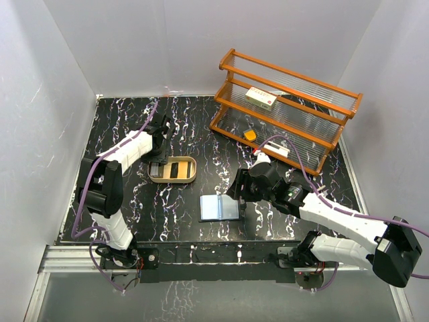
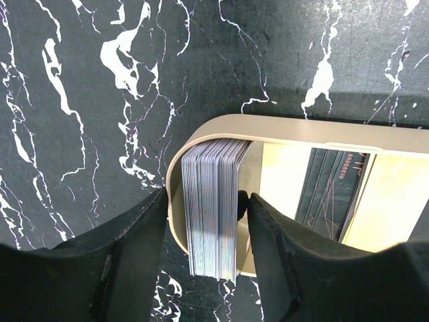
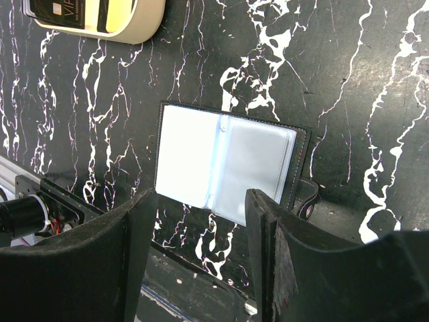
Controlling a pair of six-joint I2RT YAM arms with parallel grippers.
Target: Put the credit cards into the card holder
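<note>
A tan tray (image 1: 189, 176) holds the cards. In the left wrist view a stack of cards (image 2: 209, 208) stands at the tray's left end, with cream and dark cards (image 2: 281, 174) to its right. My left gripper is around that stack, its fingertips at either side; whether it grips cannot be told. The open card holder (image 3: 188, 151), with pale sleeves, lies on the table below my right gripper, which stands open with nothing between its fingers.
A wooden rack (image 1: 288, 114) with a small box (image 1: 260, 98) and a yellow item stands at the back right. The marble table between tray and rack is clear.
</note>
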